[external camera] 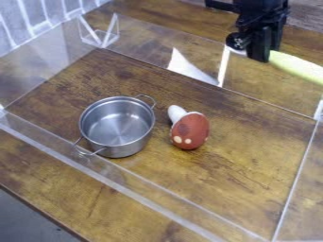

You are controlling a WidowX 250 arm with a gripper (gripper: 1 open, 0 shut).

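My black gripper [259, 45] is at the top right, above the back edge of the clear walled area, shut on a long pale yellow-green object [296, 66] that reaches toward the right edge. A steel pot [116, 130] with two handles stands on the wooden table at centre left. Right of it lies a toy mushroom [190, 130] with a red spotted cap and a white stem.
Clear plastic walls [139, 212] border the wooden work area [247, 151]. White angled pieces [190, 66] are at the back wall. Bare wood lies right and front of the mushroom.
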